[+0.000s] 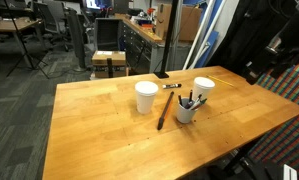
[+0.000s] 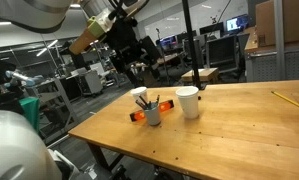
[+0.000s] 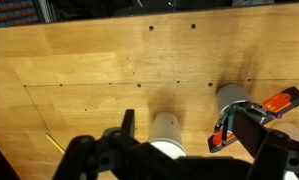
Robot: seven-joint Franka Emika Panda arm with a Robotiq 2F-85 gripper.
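Observation:
My gripper is open and empty, held above the table. In exterior view 2 its dark fingers hang above and behind the pen holder. A light grey pen holder (image 1: 186, 114) with several pens upright in it stands on the wood. One white cup (image 1: 146, 91) is to its left and another white cup (image 1: 203, 86) just behind it. In the wrist view a white cup (image 3: 167, 130) shows between the fingers, while the pen holder (image 3: 230, 96) is near the right finger. An orange-and-black item (image 2: 166, 107) lies by the holder.
A dark marker (image 1: 172, 86) and a yellow pencil (image 1: 221, 82) lie toward the table's back. The wooden table (image 1: 94, 125) has wide bare room at the left in exterior view 1. A dark upright post (image 2: 192, 45) rises behind the table.

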